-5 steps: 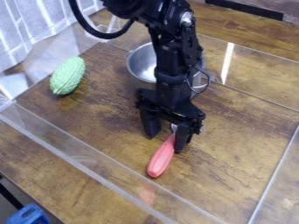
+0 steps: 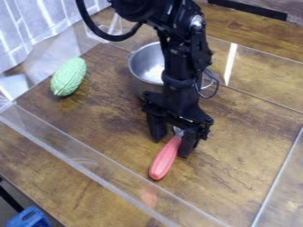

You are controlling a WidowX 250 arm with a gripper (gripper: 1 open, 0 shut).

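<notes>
The black arm comes down from the top centre, and its gripper (image 2: 175,127) is low over the wooden table. Just beneath it lies a pink elongated object (image 2: 164,161), whose upper end is hidden by the gripper. Whether the fingers are closed on that object cannot be told. Behind the arm stands a silver bowl (image 2: 147,66), partly hidden by it.
A green cabbage-like vegetable (image 2: 69,77) lies at the upper left. A blue object (image 2: 28,218) shows at the bottom left corner, outside the transparent edging. The table to the right of the gripper is clear.
The gripper has shifted very slightly, and the pink object's angle differs a little. Otherwise the scene looks the same.
</notes>
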